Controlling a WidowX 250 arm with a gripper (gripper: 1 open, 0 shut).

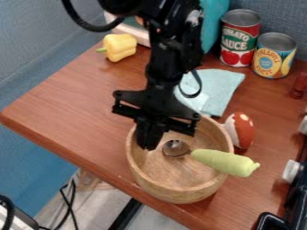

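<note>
My black gripper (149,135) points down at the left rim of a wooden bowl (168,180); whether its fingers are open or shut, or hold anything, is hard to tell. Inside the bowl is a round metal piece (177,148), like a spoon or ladle head. A pale green corn-like toy (225,163) lies at the bowl's right side, reaching over the rim.
A red-and-white toy (240,129) and light blue cloth (214,90) lie behind the bowl. Two cans (239,38) (275,56) stand back right, a yellow toy (118,47) back left. Black items line the right edge. The table's left is clear.
</note>
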